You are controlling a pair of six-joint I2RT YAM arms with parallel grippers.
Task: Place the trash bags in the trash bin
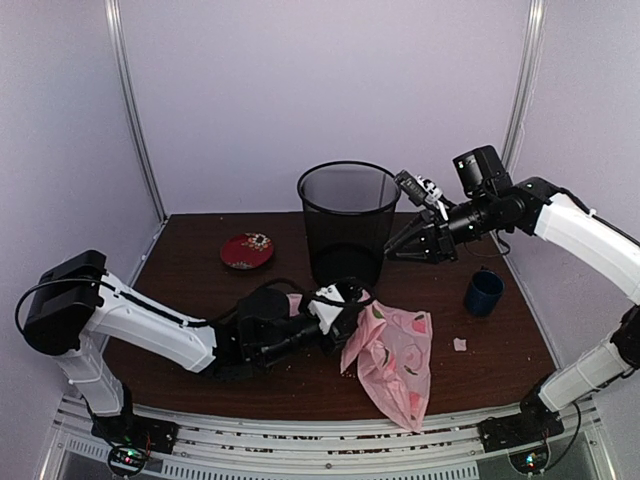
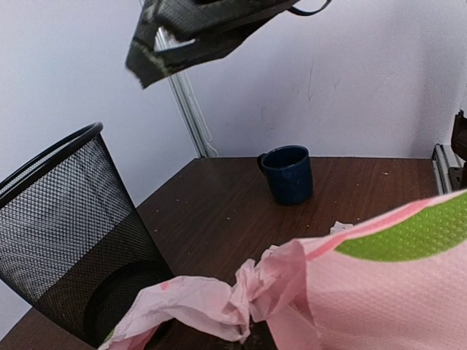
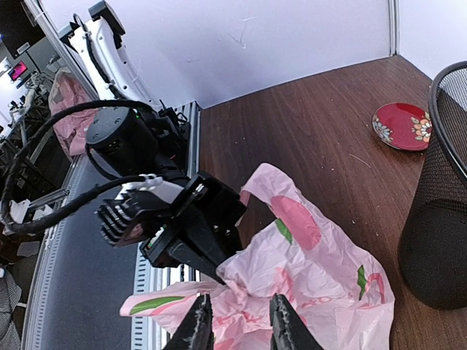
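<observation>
A pink bag with green and red prints (image 1: 400, 365) hangs over the front middle of the table. My left gripper is shut on its gathered part, which shows bunched in the left wrist view (image 2: 248, 299). Up and to the right of it, my right gripper (image 1: 392, 250) stands apart with its fingers parted; in the right wrist view nothing is gripped between its fingers, and the bag shows beyond them. Behind the bag stands the black mesh trash bin (image 1: 348, 225), upright and open at the top.
A red flowered plate (image 1: 246, 251) lies left of the bin. On the right are a dark blue mug (image 1: 484, 292) and a small pink scrap (image 1: 460, 344). The table's front left is largely bare beneath the left arm.
</observation>
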